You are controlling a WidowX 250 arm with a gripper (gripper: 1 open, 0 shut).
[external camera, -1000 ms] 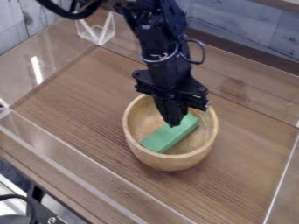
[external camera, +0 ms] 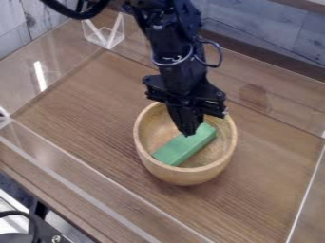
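Observation:
A round pale wooden bowl sits on the wooden table, holding a green rectangular block that lies slanted inside it. My black gripper hangs from the arm above the back of the bowl, its tip over the bowl near the block's upper end. Whether its fingers are open or shut is hard to tell from this view, and the back of the bowl is partly hidden behind it.
The wooden table is clear to the left and right of the bowl. A wall or edge runs along the back. A black cable shows at the bottom left corner.

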